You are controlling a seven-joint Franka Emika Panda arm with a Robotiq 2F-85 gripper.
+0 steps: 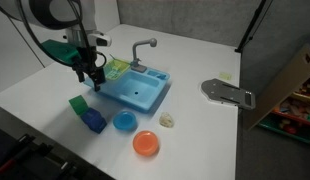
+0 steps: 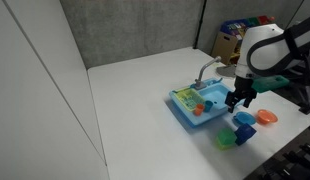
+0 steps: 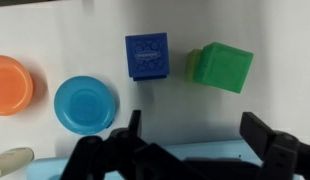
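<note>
My gripper is open, its fingers wide apart with nothing between them in the wrist view. It hangs above the table at the near edge of the light-blue toy sink (image 1: 145, 104). Ahead of it in the wrist view are a blue box (image 3: 147, 56) and a green box (image 3: 223, 67), side by side and apart from the fingers. A blue dish (image 3: 85, 105) and an orange dish (image 3: 11, 86) lie to the left. In exterior view 2, small orange (image 2: 198, 109) and blue items sit by the yellow-green rack (image 2: 186, 98) in the sink.
A grey faucet (image 1: 142, 49) rises behind the sink. A pale small object (image 1: 166, 120) lies right of it, with a grey tray (image 1: 227, 94) farther right. Shelves with bins (image 1: 289, 98) stand beyond the table. The table's right front is clear.
</note>
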